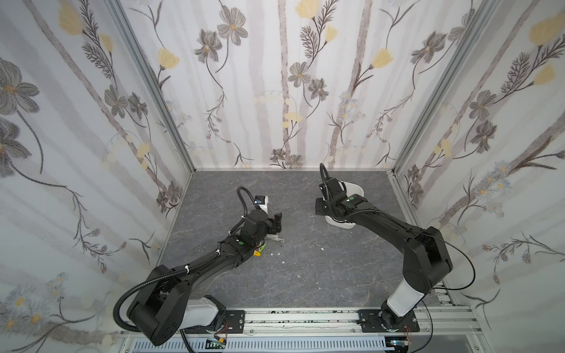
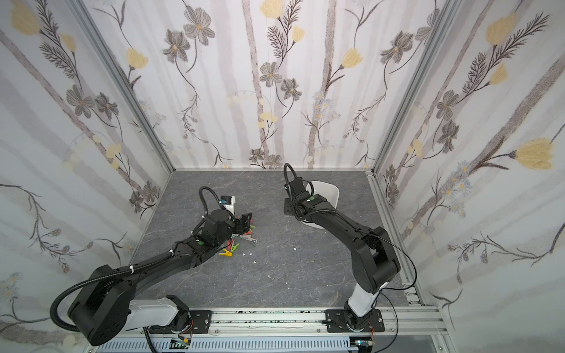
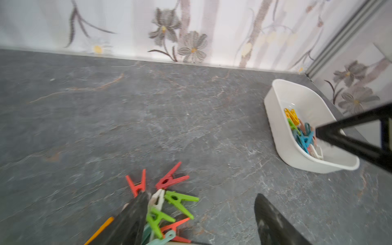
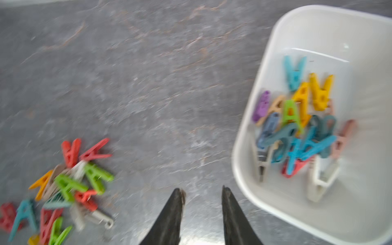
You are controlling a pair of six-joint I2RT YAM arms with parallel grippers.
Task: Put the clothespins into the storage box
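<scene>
Loose clothespins lie in a pile left of centre, among them a green one (image 3: pixel 176 197) and a red one (image 4: pixel 71 152). The white storage box (image 4: pixel 249 175) at the right holds several mixed clothespins, including a yellow one (image 4: pixel 320 96). My left gripper hangs low over the pile, its blurred fingers apart with nothing clearly between them. My right gripper is open and empty at the box's left side, partly hiding the box in both top views.
The grey tabletop (image 3: pixel 143 106) is clear behind the pile and between pile and box. Patterned walls enclose the back and sides.
</scene>
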